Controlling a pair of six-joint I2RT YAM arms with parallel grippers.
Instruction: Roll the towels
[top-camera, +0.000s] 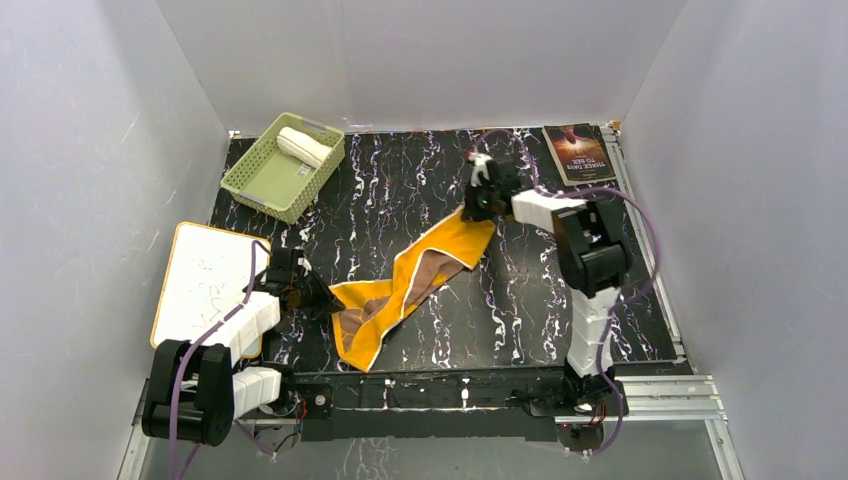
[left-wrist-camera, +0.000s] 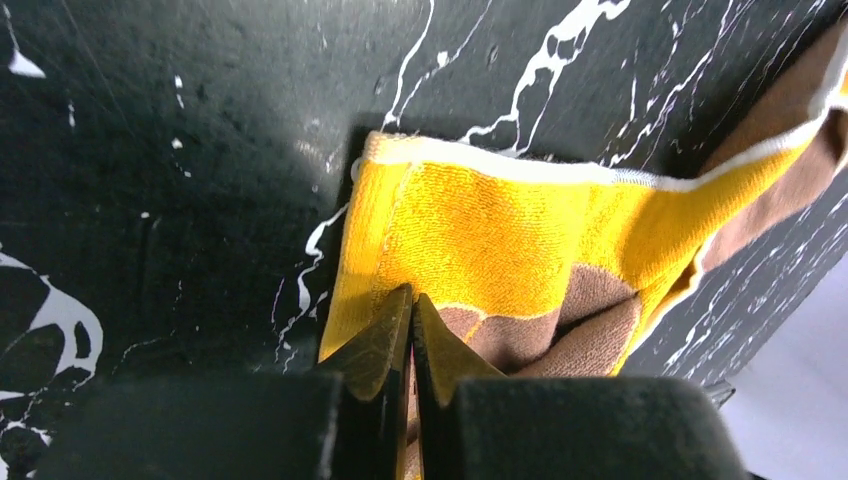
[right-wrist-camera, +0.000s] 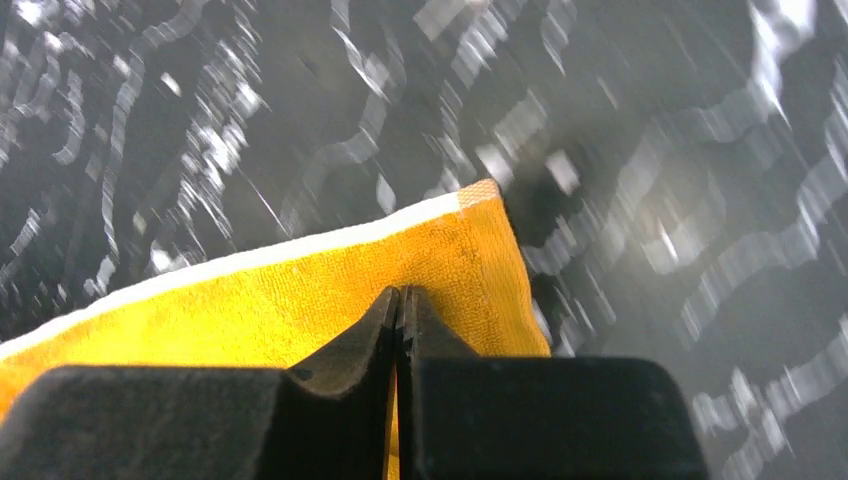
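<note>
A yellow towel with a brown inner side (top-camera: 465, 240) lies twisted, running diagonally across the dark marbled table. At its far right end my right gripper (top-camera: 470, 212) is shut on the cloth near a corner; in the right wrist view the closed fingertips of this gripper press into yellow fabric just inside the white hem. My left gripper (top-camera: 338, 303) is shut at the towel's left edge. In the left wrist view its tips (left-wrist-camera: 412, 292) meet the towel (left-wrist-camera: 480, 230) where yellow borders brown; whether cloth is pinched there is hidden.
A green basket (top-camera: 240, 187) holding a rolled white towel (top-camera: 303, 147) stands at the back left. A whiteboard (top-camera: 200, 285) lies under the left arm, and a dark book (top-camera: 580, 155) at the back right. Bare table surrounds the towel.
</note>
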